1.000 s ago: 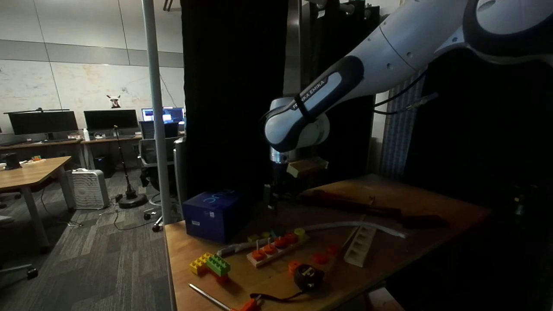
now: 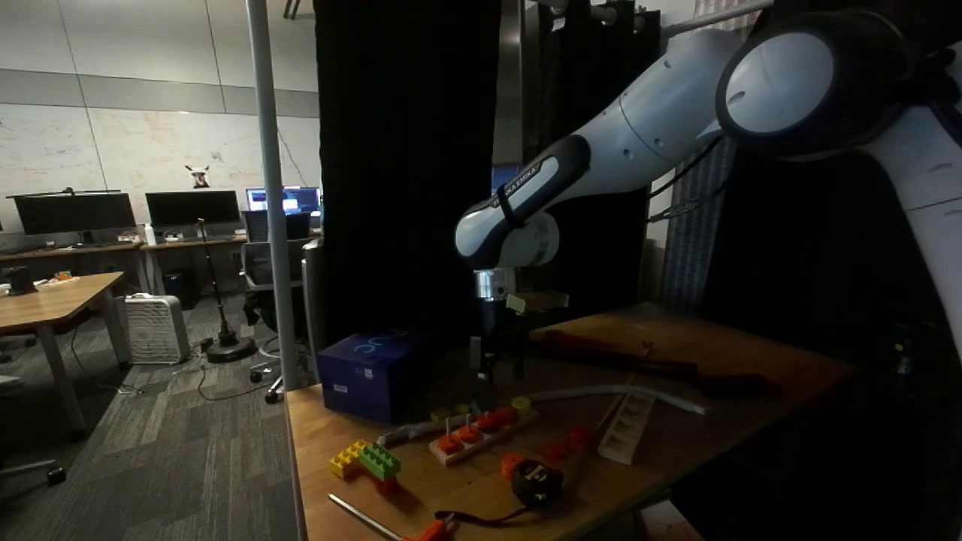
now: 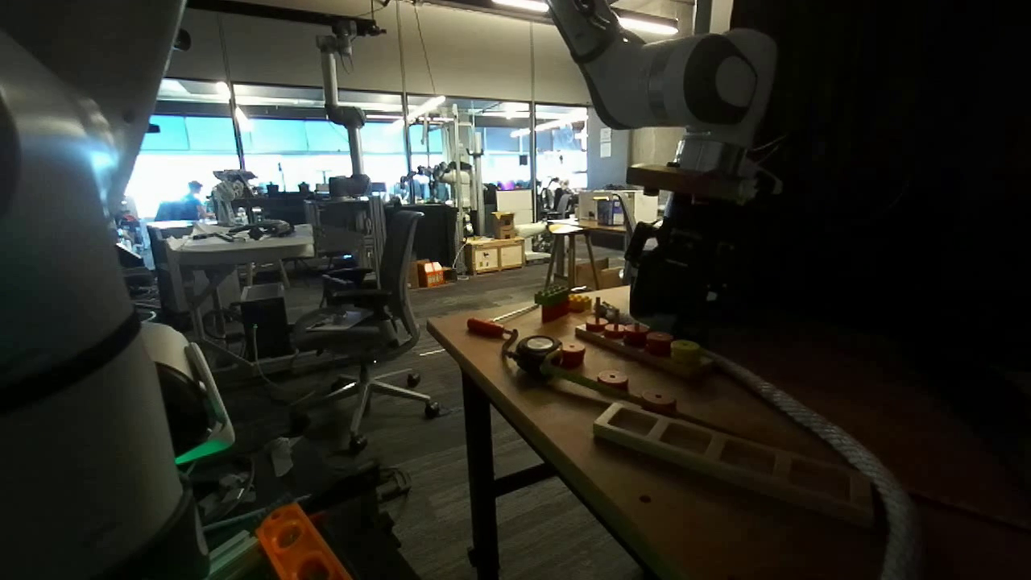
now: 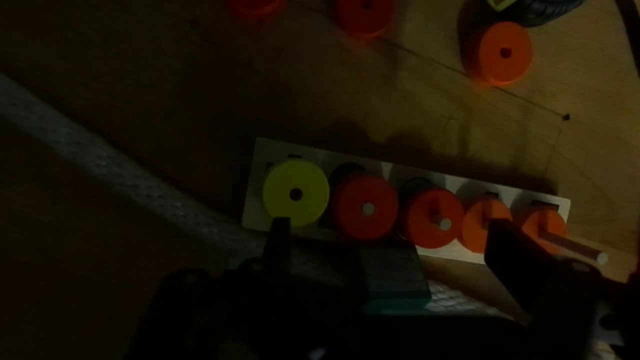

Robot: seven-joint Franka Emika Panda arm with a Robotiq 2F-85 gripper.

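My gripper is open above the table, pointing down, its dark fingers spread wide in the wrist view. Between and below them lies a dim greenish block (image 4: pixel 394 273), partly hidden; I cannot tell how far beneath it is. Just beyond is a pale peg board (image 4: pixel 255 217) bearing a yellow disc (image 4: pixel 309 191), two red discs (image 4: pixel 366 222) and two orange discs (image 4: pixel 480 234). Pegs show through the red and orange ones. In exterior view 1 the gripper (image 2: pixel 500 362) hangs behind this board, apart from it.
A grey braided hose (image 4: pixel 126 174) runs behind the board. Loose discs (image 3: pixel 613 379), a tape measure (image 3: pixel 537 353) and a pale slotted tray (image 3: pixel 610 425) occupy the table's near side. A blue box (image 2: pixel 356 379) and toy bricks (image 2: pixel 379 461) stand at the left in exterior view 1.
My arm has come down, bringing the gripper lower and slightly right in exterior view 1, closer to the peg board. The wrist has also turned. Objects on the table look unmoved.
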